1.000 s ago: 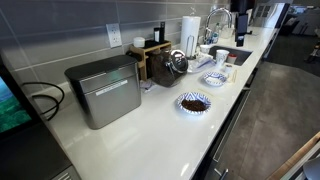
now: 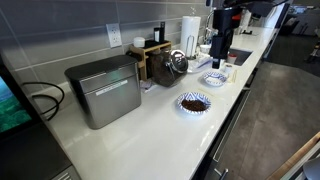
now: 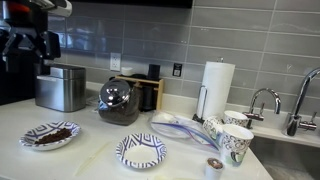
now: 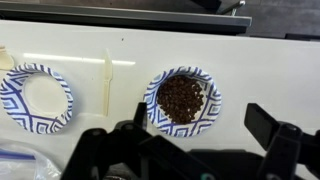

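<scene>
My gripper (image 2: 216, 55) hangs in the air above the counter, its fingers wide apart and empty. In the wrist view, one of its black fingers (image 4: 263, 124) shows at the right and the other at the left. Beyond them lies a blue-and-white patterned bowl (image 4: 214, 102) holding small dark brown pieces (image 4: 180, 98), possibly beans. A similar bowl (image 4: 43, 95) with nothing visible inside is to the left. Between the two bowls lies a pale, thin utensil (image 4: 107, 85). Exterior view 2 shows the filled bowl (image 3: 35, 142) left of the empty one (image 3: 141, 152).
A steel box-shaped appliance (image 2: 106, 90) and a dark rounded jar (image 2: 168, 66) stand along the wall. Paper cups (image 3: 235, 142), a plastic bag (image 3: 180, 127) and a paper towel roll (image 3: 217, 90) are near the sink. Bare counter (image 2: 150, 140) lies in front of the steel appliance.
In exterior view 1 my gripper has moved left and lower in the picture, closer to the bowls. Both bowls and the other counter items stayed where they were.
</scene>
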